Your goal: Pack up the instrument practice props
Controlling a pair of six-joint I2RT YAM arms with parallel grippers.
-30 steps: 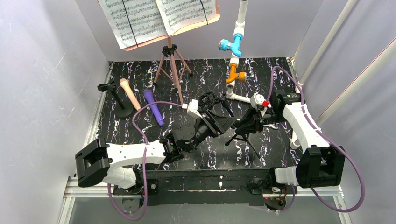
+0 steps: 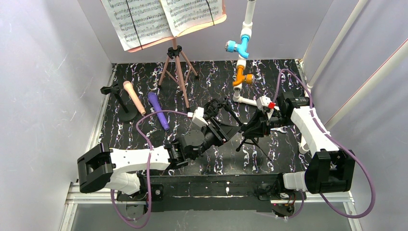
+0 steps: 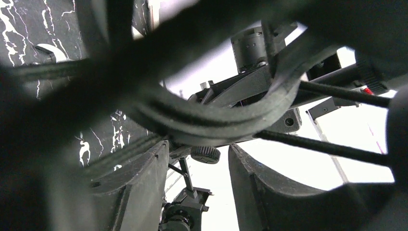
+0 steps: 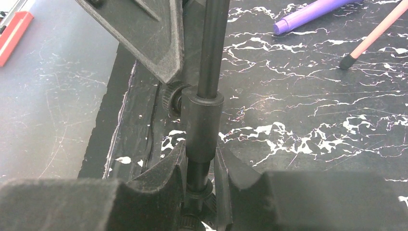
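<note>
A black stand with a small tripod base (image 2: pixel 251 143) is held between my grippers at the centre. In the left wrist view my left gripper has its fingers round part of the stand's black mount, beside a knurled knob (image 3: pixel 205 154). In the right wrist view my right gripper is at the vertical pole's collar (image 4: pixel 203 122), a fingertip on each side. A purple microphone (image 2: pixel 158 109), a tan microphone (image 2: pixel 133 96) and a small black stand (image 2: pixel 126 110) lie or stand at the left.
A tripod music stand with sheet music (image 2: pixel 139 19) stands at the back. White pipes with blue (image 2: pixel 243 45) and orange (image 2: pixel 240 72) valves rise at back right. The front left of the table is under my left arm.
The held stand and its tripod legs have shifted slightly, the lower legs moving a little down and right. Both arms are almost unchanged.
</note>
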